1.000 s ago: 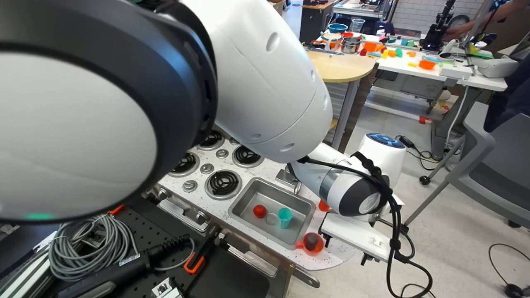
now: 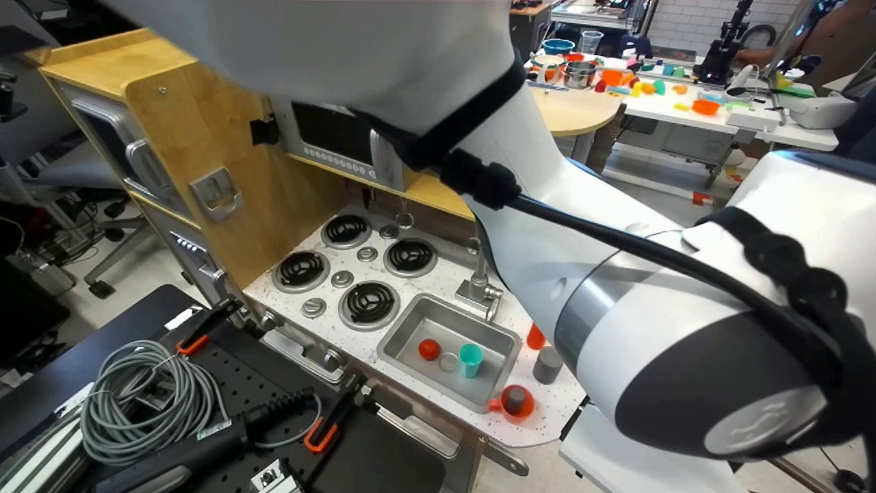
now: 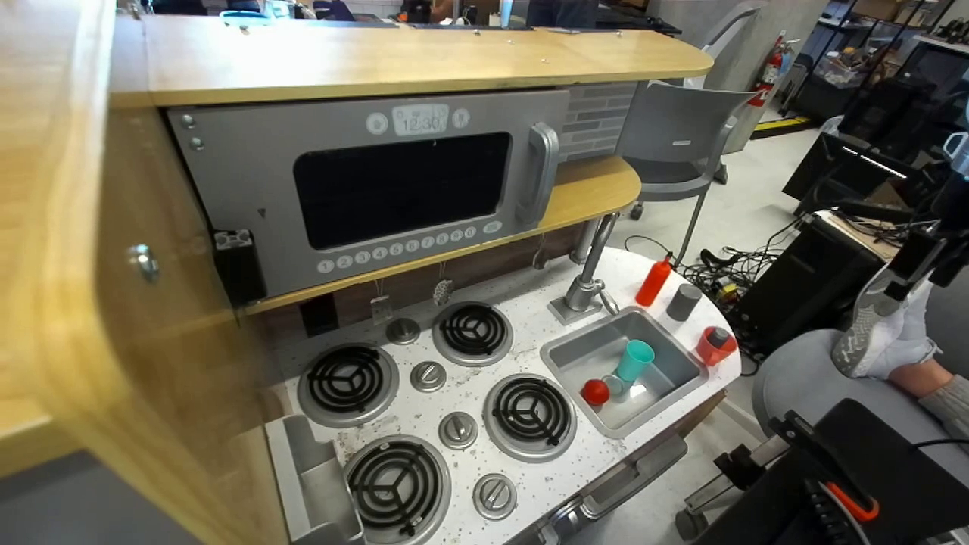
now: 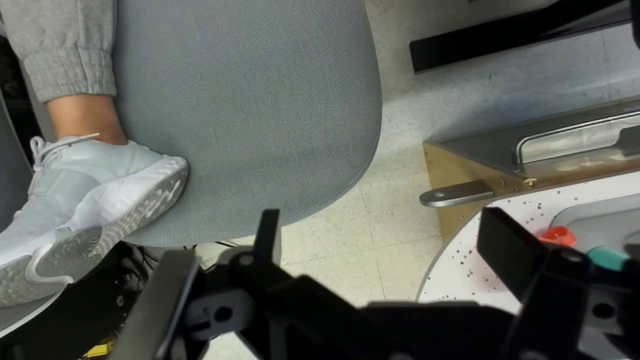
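Observation:
In the wrist view my gripper is open, its black fingers wide apart with only floor between them. It hangs past the counter's rounded end, beside a grey chair seat. In the grey sink (image 3: pixel 568 350) are a red ball (image 3: pixel 595 392) and a teal cup (image 3: pixel 635 360). A red cup (image 3: pixel 706 350) with a grey piece in it stands at the counter's end. Beside the sink are a grey cup (image 3: pixel 683 303) and a red bottle (image 3: pixel 654 283). The arm hides the gripper in exterior view 1.
A person's shoe (image 4: pixel 114 186) rests by the chair seat (image 4: pixel 252 120), close to my gripper. The faucet (image 3: pixel 590 272) rises behind the sink. Stove burners (image 3: pixel 529 418) fill the counter's other side, under the microwave (image 3: pixel 409 191). A metal handle (image 4: pixel 457 194) juts from the counter's end.
The arm has swung a long way in exterior view 1: its big near joint has left the left side, and the wrist end has come closer at the right. The sink's contents have not moved.

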